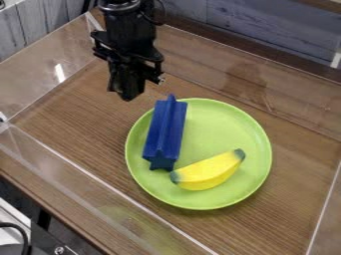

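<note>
My black gripper hangs over the wooden table at the upper left of the green plate, shut, with nothing seen between its fingers. On the green plate lie a long blue block, along the left side, and a yellow toy banana at the lower right.
The wooden table is clear to the left and right of the plate. Low walls border it at the back. A cable shows at the bottom left corner.
</note>
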